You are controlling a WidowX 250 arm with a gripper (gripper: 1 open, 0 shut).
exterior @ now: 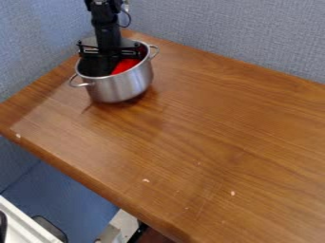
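A steel pot (120,86) with two side handles stands on the wooden table toward its back left. Inside it lies a red object (124,65), partly hidden by the pot wall and the gripper. My black gripper (102,61) is down in the mouth of the pot at its left part, beside the red object. Its fingertips are hidden, so whether it holds anything cannot be seen.
The wooden table (229,142) is clear to the right and front. Grey padded walls rise behind and to the left. The table's left edge runs close by the pot.
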